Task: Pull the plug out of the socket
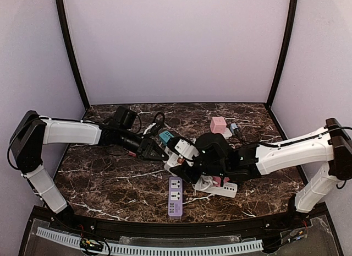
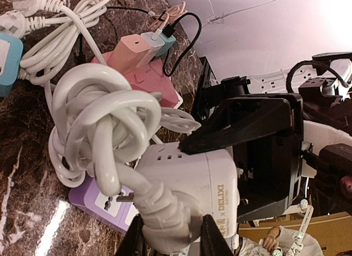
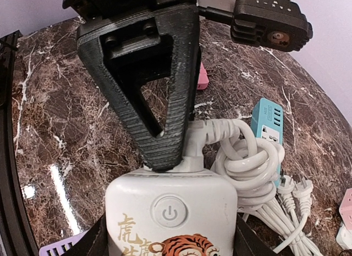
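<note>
A white socket block with a tiger print (image 3: 170,212) is held up above the table, my right gripper (image 1: 179,168) shut on it. A white plug (image 2: 168,223) with a coiled cable (image 2: 99,118) sits at the block; in the left wrist view my left gripper has its fingertips round the plug, part open as far as shows. In the right wrist view a black finger of the left gripper lies over the plug's top. In the top view both grippers meet over the middle of the table.
A purple power strip (image 1: 175,206) lies just in front; a cyan strip (image 3: 267,124) lies behind. Pink cubes (image 1: 218,124), white cables and a white strip (image 1: 220,192) crowd the right. The table's left part is mostly clear.
</note>
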